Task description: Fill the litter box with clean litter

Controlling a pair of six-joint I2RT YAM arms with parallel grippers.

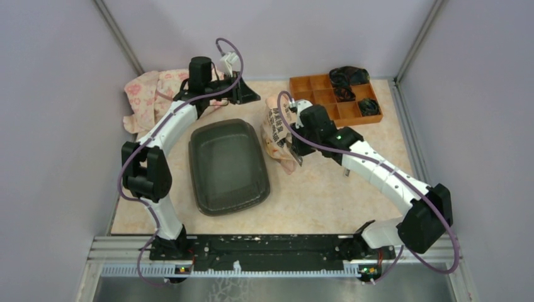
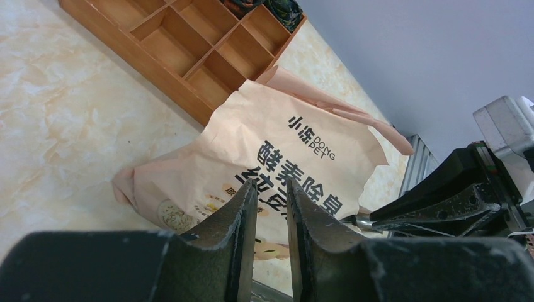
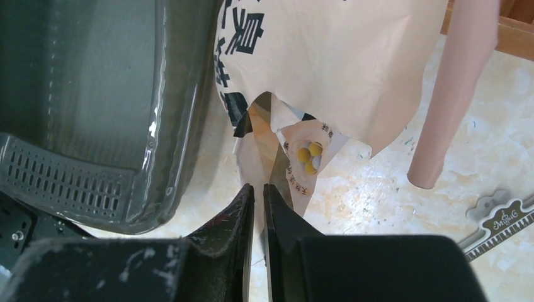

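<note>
A grey-green litter box (image 1: 228, 167) sits on the left of the table, empty. Beside its right side lies a pale paper litter bag (image 1: 277, 129) with black print, filling much of the left wrist view (image 2: 296, 151). My left gripper hangs above and back of the box, part open with a narrow gap, nothing seen between its fingers. My right gripper is at the bag's front lower end, over a torn, folded flap (image 3: 302, 157); its fingertips are close together, and whether they pinch the paper is hard to see.
A wooden divided tray (image 1: 321, 100) with dark bundles stands at back right. Patterned cloth (image 1: 145, 100) lies at back left. A metal scraper-like tool (image 3: 504, 223) lies right of the bag. The front right table is clear.
</note>
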